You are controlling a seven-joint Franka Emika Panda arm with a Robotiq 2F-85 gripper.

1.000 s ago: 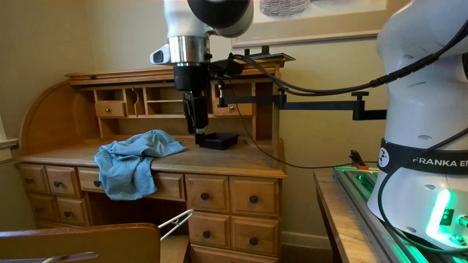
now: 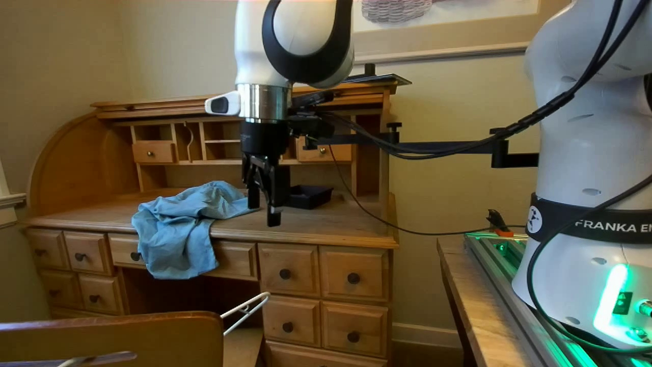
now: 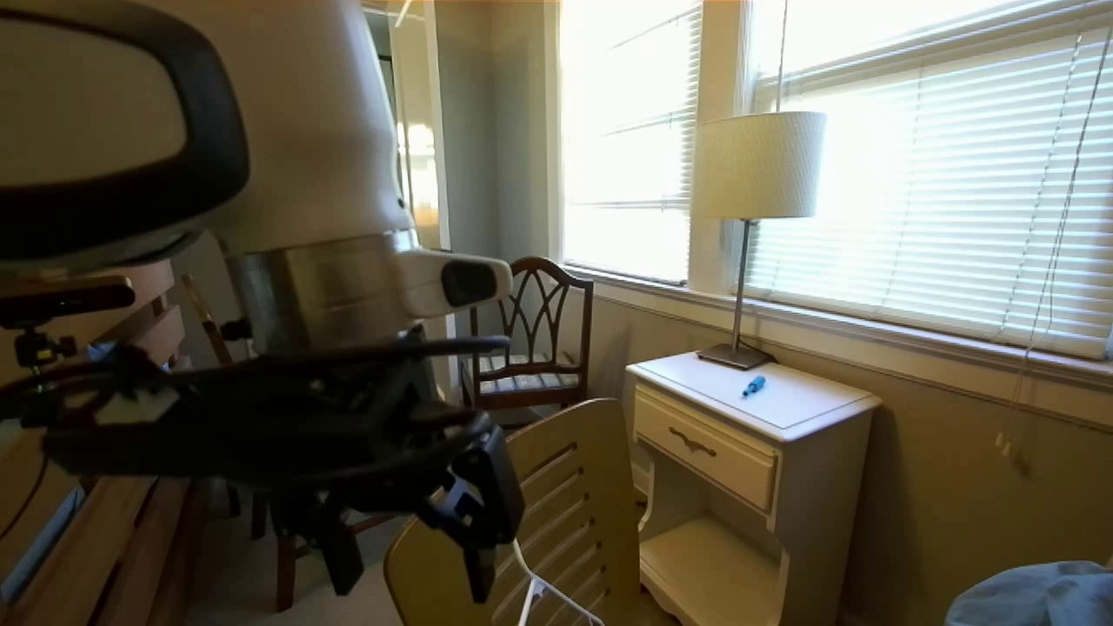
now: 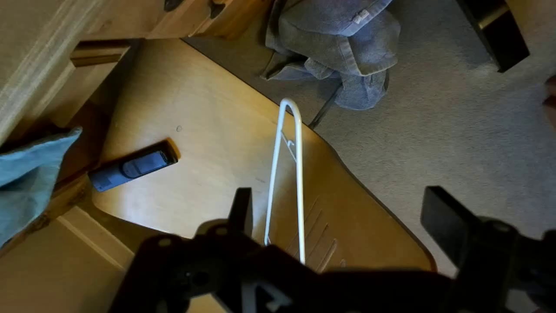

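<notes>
My gripper (image 2: 264, 211) hangs open in front of the wooden desk, its fingers pointing down with nothing between them. In the wrist view its two fingers stand wide apart above a wooden chair (image 4: 219, 130). A white hanger (image 4: 299, 177) rests at the chair's back, well below the gripper; its lower end is hidden behind the gripper body. On the chair seat lies a dark remote-like object (image 4: 135, 166). A blue cloth (image 2: 183, 226) drapes over the desk's front edge, left of the gripper. Behind the gripper on the desktop sits a black tray (image 2: 310, 195).
A wooden desk (image 2: 354, 226) with shelves stands behind the arm. Grey clothing (image 4: 344, 47) lies on the carpet. In the second exterior view, a white nightstand (image 3: 720, 391) holds a lamp (image 3: 762, 167) and a small blue object (image 3: 753, 386).
The gripper has come down slightly and turned, so both fingers now show apart in the first exterior view. Cloth, tray and hanger have stayed where they were.
</notes>
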